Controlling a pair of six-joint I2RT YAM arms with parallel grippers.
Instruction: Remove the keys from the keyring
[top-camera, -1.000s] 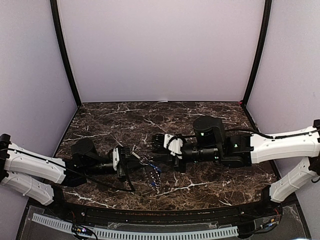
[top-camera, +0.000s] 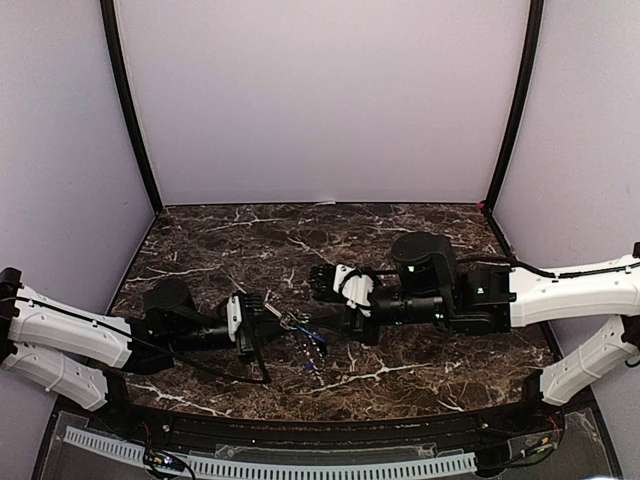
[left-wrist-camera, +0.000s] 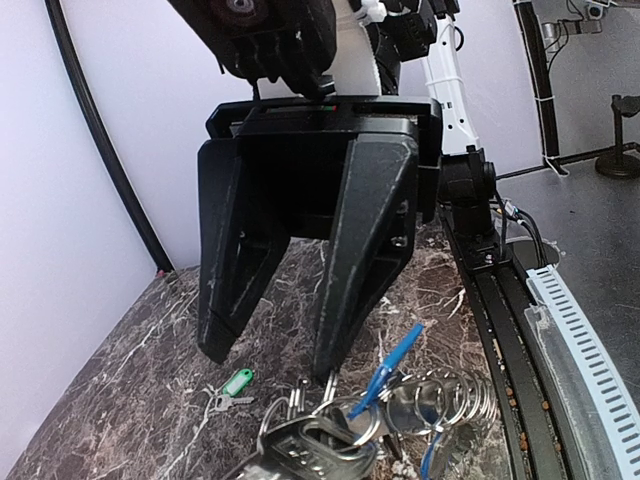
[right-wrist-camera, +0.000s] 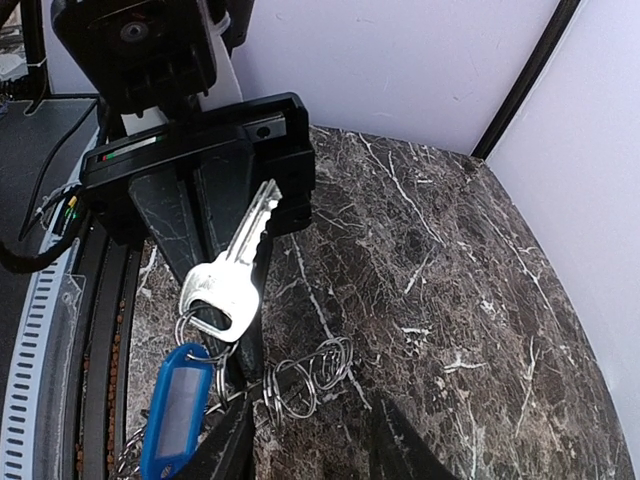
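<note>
The keyring, a bundle of linked metal rings (left-wrist-camera: 455, 398), hangs in the air between my grippers. From it hang a silver key (right-wrist-camera: 222, 292) and a blue tag (right-wrist-camera: 172, 418). My left gripper is shut on the rings at its fingertips; the exact hold is partly hidden by the key and tag. Facing it, my right gripper stands part open, its two fingers apart just beyond the keys and rings. Nothing shows gripped between them. In the top view the bundle (top-camera: 300, 325) lies between both grippers.
A green-tagged key (left-wrist-camera: 238, 382) lies on the dark marbled table (left-wrist-camera: 130, 380), apart from the bundle. The table's back half (top-camera: 320, 235) is clear. A rail with a slotted strip (top-camera: 270, 468) runs along the front edge.
The right arm has drawn slightly to the right, away from the left gripper. The hanging rings and blue tag have swung a little. The left arm looks still.
</note>
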